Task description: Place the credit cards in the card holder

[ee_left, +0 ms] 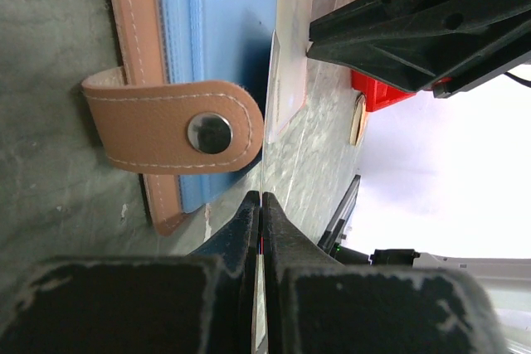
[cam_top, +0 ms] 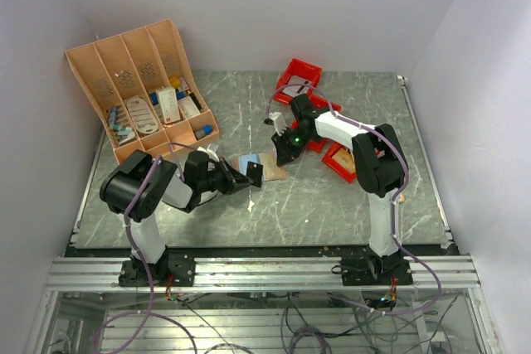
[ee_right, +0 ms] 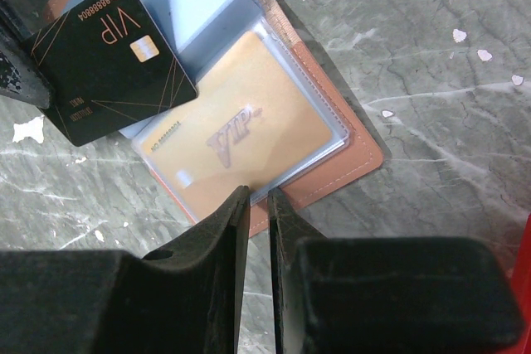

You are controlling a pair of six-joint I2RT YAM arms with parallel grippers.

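The card holder (ee_right: 323,184), tan outside with blue inner (ee_left: 224,31) and a snap strap (ee_left: 141,122), lies open on the marble table. A cream VIP card (ee_right: 228,118) sits in its clear sleeve. My left gripper is shut on a black card, seen edge-on in the left wrist view and over the holder's blue section in the right. My right gripper is at the clear sleeve's lower edge, its fingers slightly apart; whether anything is between them is unclear.
Red trays (cam_top: 340,163) stand at right and behind the right arm. A partitioned tan box (cam_top: 124,93) with various items is at the back left. The front middle of the table is clear.
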